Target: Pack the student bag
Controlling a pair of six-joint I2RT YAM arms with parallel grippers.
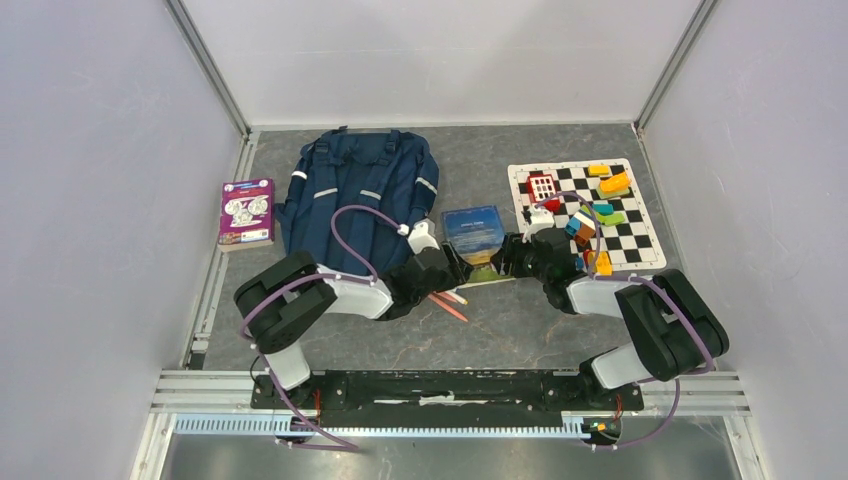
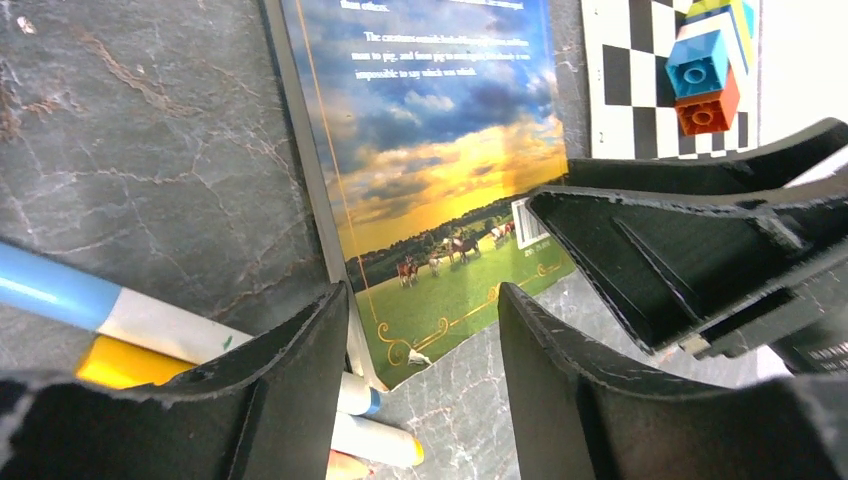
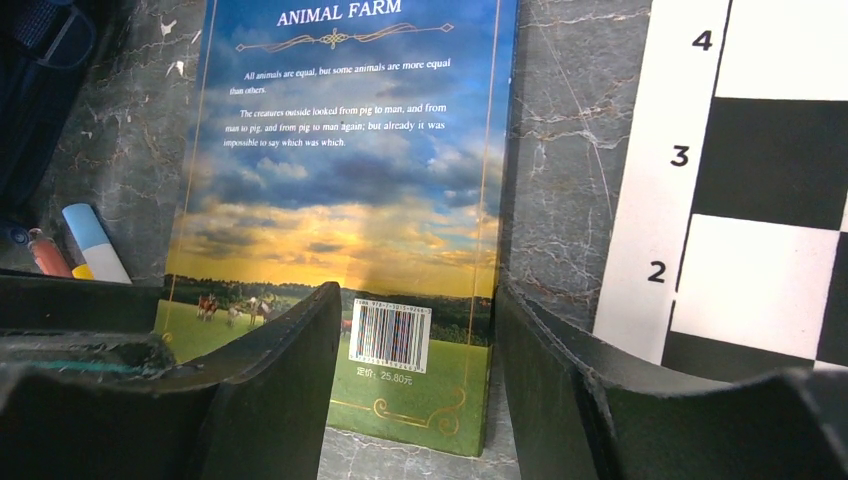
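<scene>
A blue "Animal Farm" book lies back cover up between my two grippers and is slightly turned. My left gripper is at its lower left corner, the fingers apart, one by the book's left edge and the other over the cover's side. At the lower right part stands my right gripper; its fingertips are apart, one near the right edge and one over the cover, with the barcode showing between them. Whether it grips the book cannot be told. The navy bag lies flat to the left, partly behind the left arm.
Several markers lie just below and left of the book, close to the left gripper. A chequered board with toy bricks is at the right. The purple book lies at the far left. Bare table shows at the front.
</scene>
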